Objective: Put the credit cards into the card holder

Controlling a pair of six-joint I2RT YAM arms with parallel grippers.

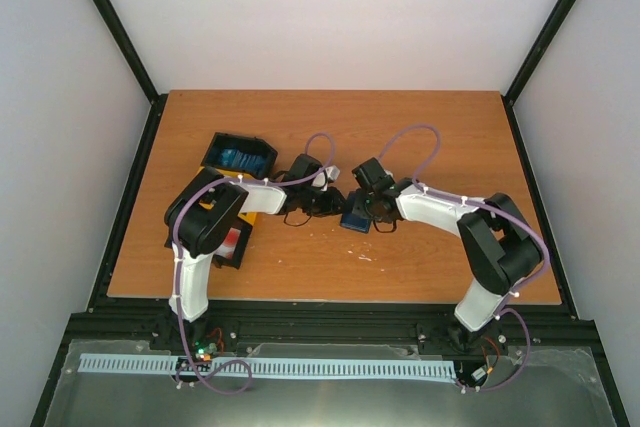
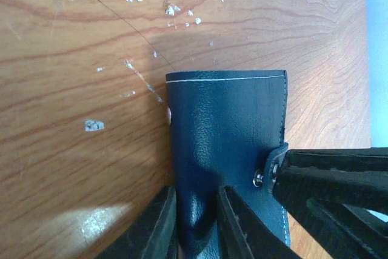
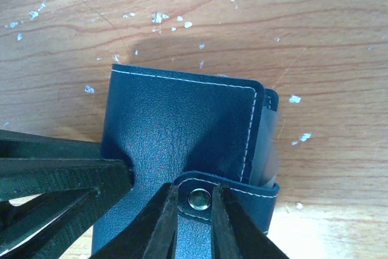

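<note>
A dark blue card holder [image 1: 355,221] with white stitching lies on the table between both grippers. Its strap [image 3: 242,196], with a metal snap [image 3: 199,199], lies across the cover in the right wrist view. My left gripper is shut on the holder's rounded folded edge. Over the strap, the right gripper is partly open, its fingertips on either side of the snap. Clear plastic sleeves [image 3: 267,165] show at the holder's open edge. No credit card can be made out clearly; the holder's inside is hidden.
At the left of the table stands a black and yellow organizer [image 1: 240,152] with items in its compartments, partly under the left arm. The grippers are very close together. The table's right and far areas are clear.
</note>
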